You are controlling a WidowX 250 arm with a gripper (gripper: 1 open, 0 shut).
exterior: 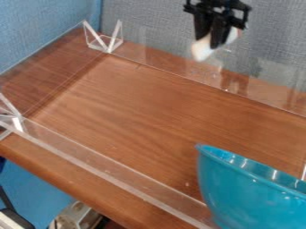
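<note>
My black gripper (213, 29) is high at the top, right of centre, shut on a white object (213, 46) that hangs below its fingers, raised in front of the grey back wall. The object's exact shape is blurred. A teal bowl (251, 188) stands at the lower right.
The wooden table (143, 116) is clear in the middle, edged by transparent low walls. White angular brackets (104, 36) stand at the back left corner and at the left edge. Blue floor and some hardware show at the lower left.
</note>
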